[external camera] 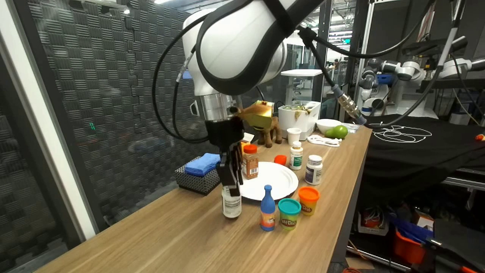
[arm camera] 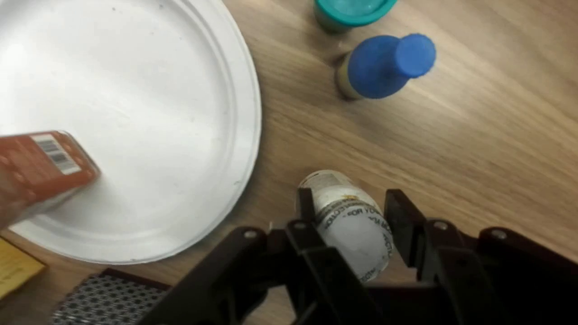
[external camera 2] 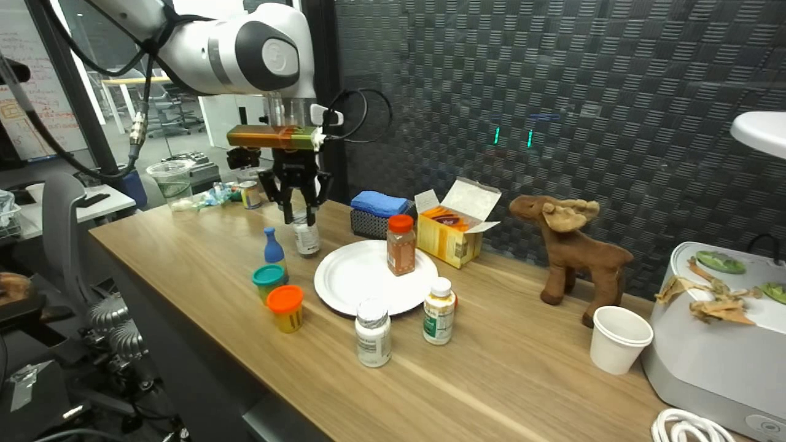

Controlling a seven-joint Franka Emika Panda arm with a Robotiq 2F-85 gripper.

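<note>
My gripper [external camera: 234,190] points down and is shut on a white bottle [external camera: 232,205] near the left side of the plate. In the wrist view the bottle's round white top [arm camera: 355,238] sits between the two black fingers, its body leaning slightly off beneath. Exterior view 2 shows the same white bottle [external camera 2: 307,239] hanging or standing under the fingertips; whether its base touches the table I cannot tell. A white plate [external camera 2: 342,283] lies close by, bearing a red-capped spice jar [external camera 2: 401,247] on its rear part.
Beside the bottle are a blue toy bottle [external camera: 268,209], a teal-lidded tub [external camera: 289,214] and an orange-lidded tub [external camera: 308,200]. A dark box with blue cloth [external camera 2: 379,204] and an open yellow box [external camera 2: 451,239] stand behind. Two pill bottles stand past the plate. The table's near-left part is bare.
</note>
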